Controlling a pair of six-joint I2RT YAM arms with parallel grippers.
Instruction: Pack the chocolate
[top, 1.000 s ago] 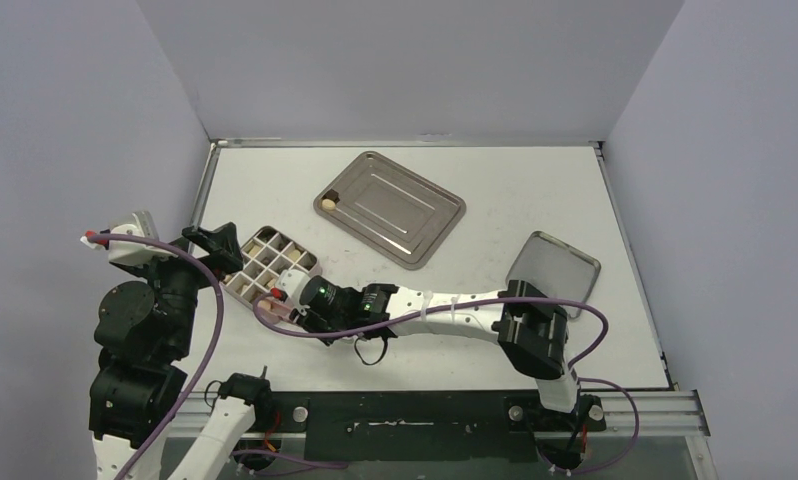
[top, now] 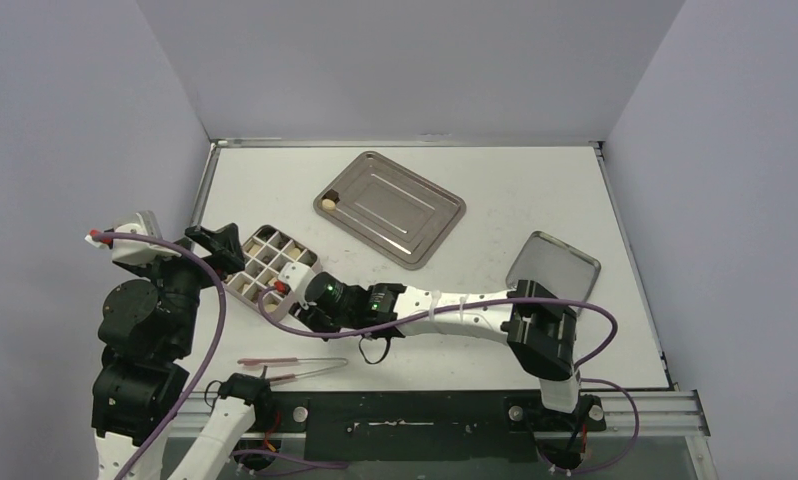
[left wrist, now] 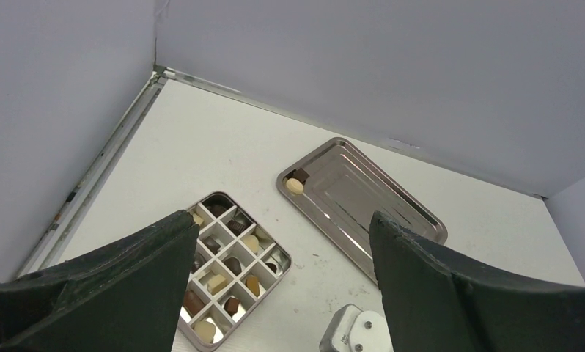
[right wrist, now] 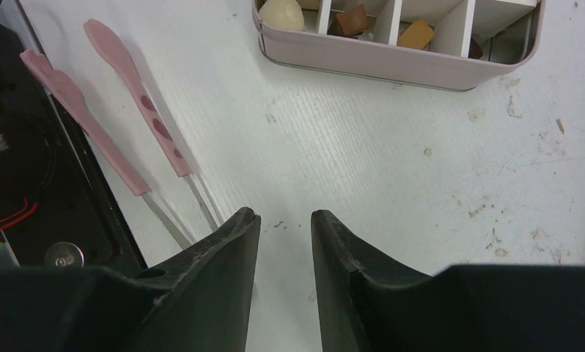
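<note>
A compartment box (top: 311, 258) holds assorted chocolates, some compartments showing bare bottom. At the left corner of the large metal tray (top: 395, 210) lie a cream chocolate (left wrist: 295, 186) and a dark one (left wrist: 301, 174). My left gripper hangs high at the left, its fingers apart with nothing between them. My right gripper is low over the table beside the box, fingertips slightly apart and empty. Pink-handled tongs (right wrist: 144, 103) lie near the front edge in the right wrist view.
A smaller grey tray (top: 555, 270) sits at the right, partly behind the right arm. The back of the table (top: 515, 180) is clear except for the large metal tray. Walls enclose the sides and back.
The pink-handled tongs now show lying on the table at the front left, where earlier they were not there. The right arm has shifted slightly; the left has barely moved.
</note>
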